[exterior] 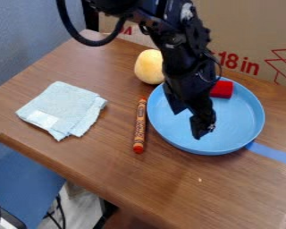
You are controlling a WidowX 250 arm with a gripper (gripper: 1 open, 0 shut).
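Note:
My black gripper [200, 121] hangs low over the blue plate [241, 125], pointing down at its middle; whether its fingers are open or shut is unclear. A red block [223, 88] lies at the back of the plate, partly behind the arm. A yellow round object [149, 67] sits behind the plate at left. An orange stick-like item [139, 126] lies left of the plate.
A folded light-blue cloth [62, 110] lies at the left of the wooden table. A cardboard box [259, 40] stands at the back. A blue tape strip [274, 154] runs right of the plate.

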